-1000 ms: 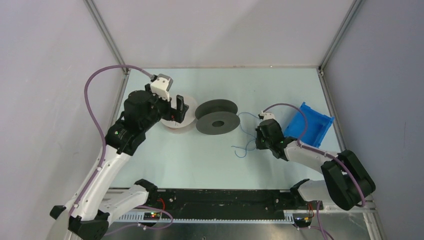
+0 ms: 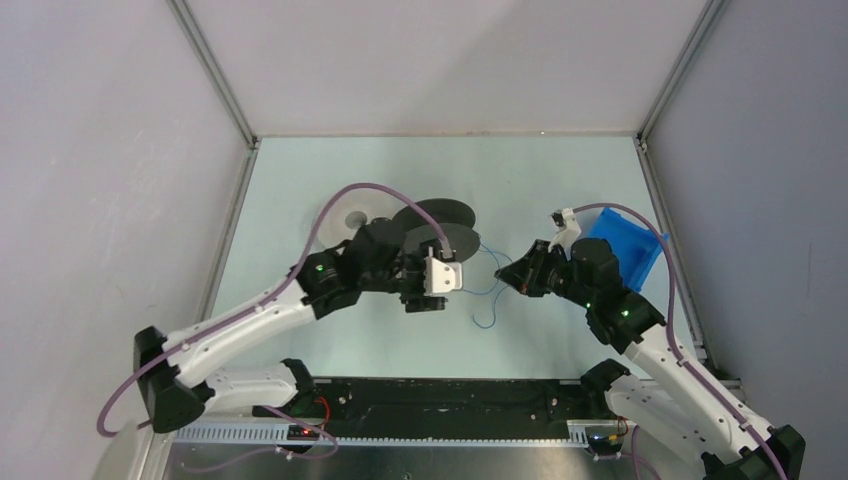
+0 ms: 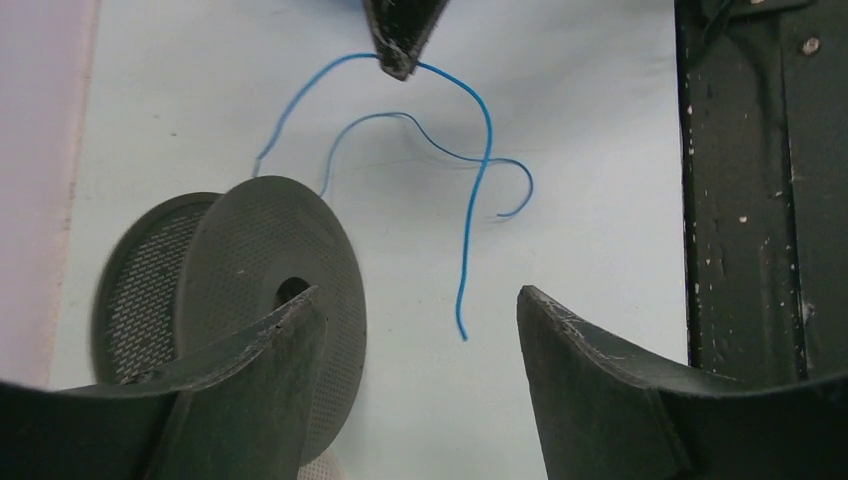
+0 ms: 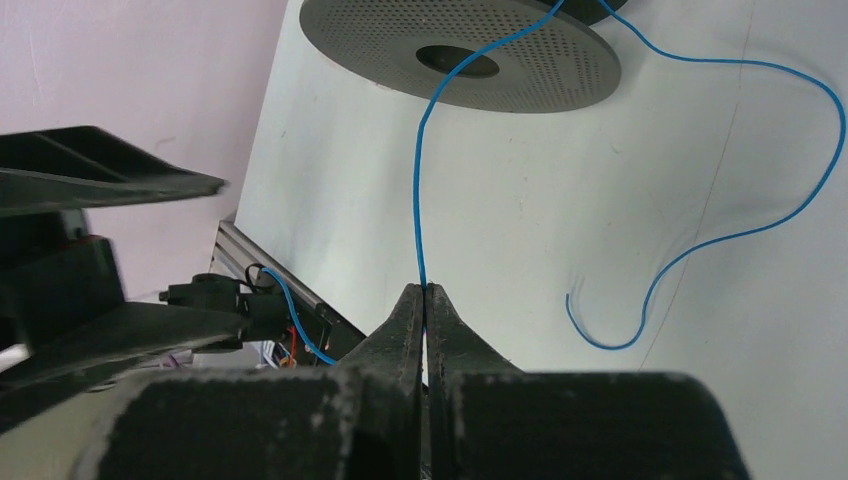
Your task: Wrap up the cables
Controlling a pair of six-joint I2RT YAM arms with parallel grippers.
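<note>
A thin blue cable (image 3: 466, 230) runs from the dark grey spool (image 3: 260, 240) up to my right gripper (image 2: 505, 270), whose fingers are shut on it, one end dangling. A second blue strand (image 4: 740, 232) lies in curves on the mat. My left gripper (image 2: 428, 292) hangs in front of the spool, its fingers apart with nothing between them; in the right wrist view it appears at the left, near the held cable.
A pale spool (image 2: 342, 215) lies behind the left arm. A blue tray (image 2: 630, 250) is at the right. The back and front-left of the white mat (image 2: 290, 185) are clear. A dark rail (image 2: 450, 400) runs along the front edge.
My left gripper has swung right, from above the pale spool to beside the right gripper. My right gripper has risen and shifted slightly, with the cable in it.
</note>
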